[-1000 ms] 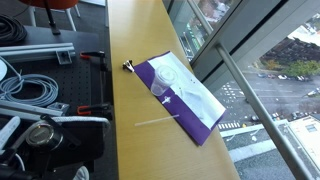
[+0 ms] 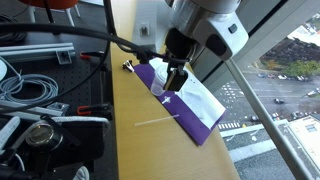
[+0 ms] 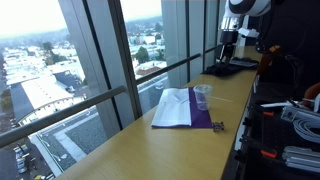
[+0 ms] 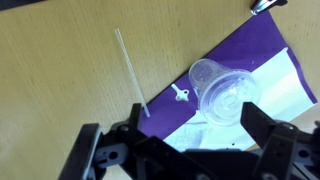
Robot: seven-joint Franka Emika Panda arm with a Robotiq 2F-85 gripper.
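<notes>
A clear plastic cup (image 4: 228, 95) stands on the purple folder (image 2: 190, 126), close to its edge. White paper (image 3: 172, 108) covers much of the folder. On the bare wood beside it lies a thin pale straw (image 2: 155, 121), also visible as a slim line in the wrist view. My gripper is open, its two dark fingers wide apart with nothing held. In exterior view 1 it hangs above the folder by the cup and covers part of the paper; whether it touches the cup cannot be told there.
A small dark metal object (image 2: 127, 66) lies near the folder's corner. Window glass and a metal rail border one side of the wooden table (image 3: 105, 155); a black surface with coiled cables (image 2: 30, 88) borders the other. Much of the near table is bare.
The arm, out of view a second ago, has come down from the top of exterior view 1 to above the folder. Cup, straw and folder look unmoved.
</notes>
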